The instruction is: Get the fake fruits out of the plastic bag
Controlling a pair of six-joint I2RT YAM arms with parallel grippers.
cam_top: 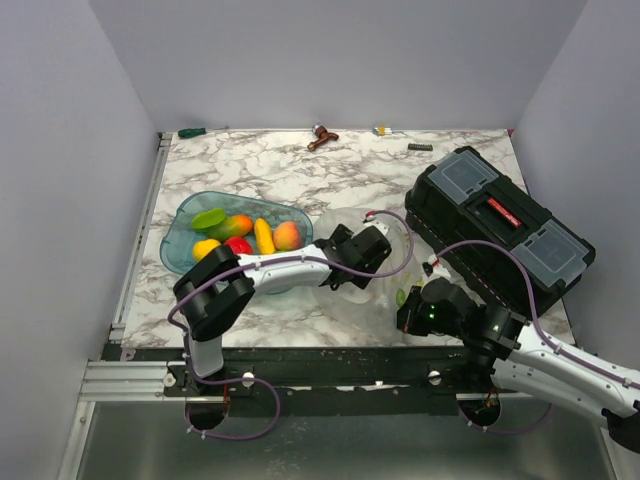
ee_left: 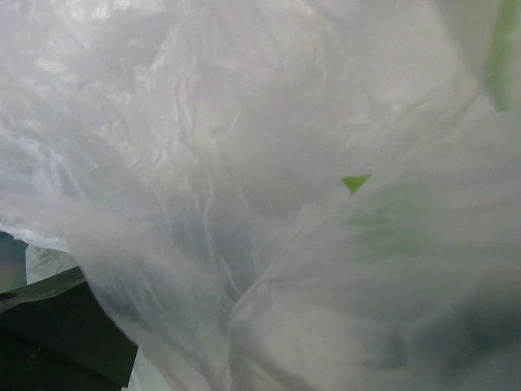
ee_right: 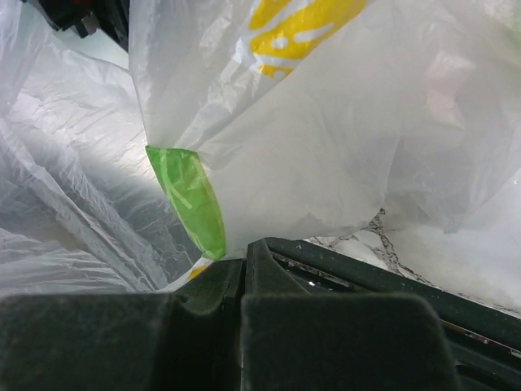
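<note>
The whitish, see-through plastic bag (cam_top: 345, 310) lies crumpled mid-table, left of the toolbox. Over it, my left gripper (cam_top: 343, 258) points down with its fingers spread; I make out no fruit between them. In the left wrist view the bag's film (ee_left: 203, 147) fills nearly everything and hides one finger; the other shows dark at the lower left. My right gripper (cam_top: 402, 326) is low by the table's front edge. Its fingertips (ee_right: 259, 251) are together, with the bag's edge (ee_right: 277, 195), printed green and yellow, running into them. Whether fruit is inside the bag cannot be made out.
A teal basket (cam_top: 172, 240) at the left holds several fake fruits, among them a peach (cam_top: 287, 236) and a banana (cam_top: 264, 237). The black toolbox (cam_top: 500, 225) bounds the right side. Small tools lie along the back edge; free table lies behind the bag.
</note>
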